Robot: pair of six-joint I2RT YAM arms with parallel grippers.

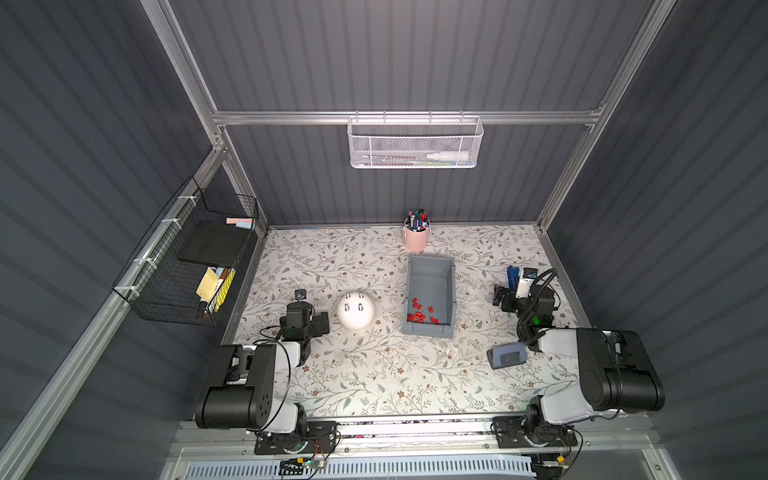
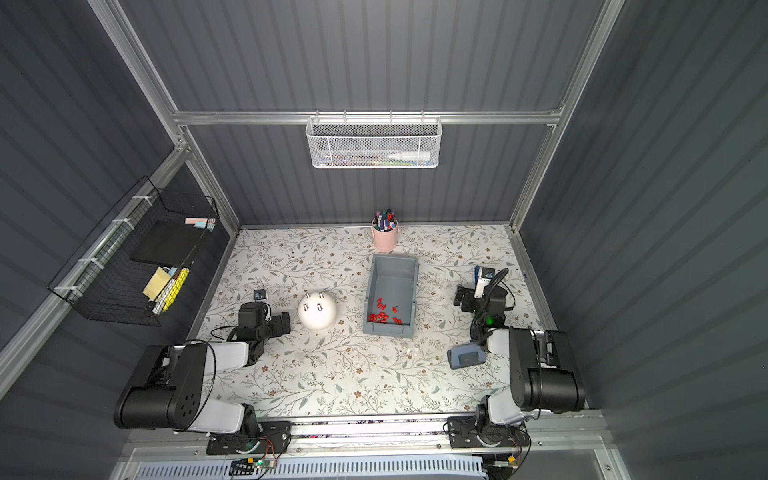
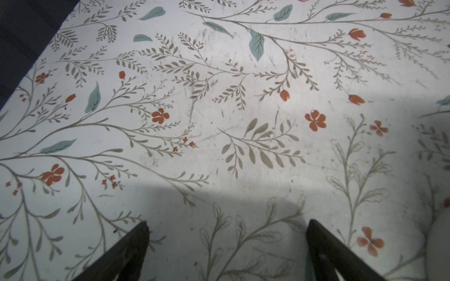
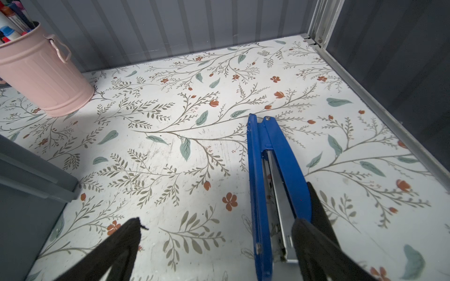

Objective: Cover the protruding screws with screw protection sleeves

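Note:
A white dome [image 1: 357,316] with several small upright screws on top stands left of centre. The grey bin [image 1: 430,280] in the middle holds several small red sleeves [image 2: 382,317] near its front end. My left gripper is low over the table just left of the dome, open and empty; the dome's edge shows at the right of the left wrist view. My right gripper is at the right of the bin, open and empty, with a blue stapler [image 4: 255,182] lying just beyond its fingers.
A pink pen cup [image 1: 416,240] stands at the back behind the bin. A grey-blue flat object [image 1: 506,356] lies in front of the right gripper. A black wire basket hangs on the left wall, a white one on the back wall. The front middle is clear.

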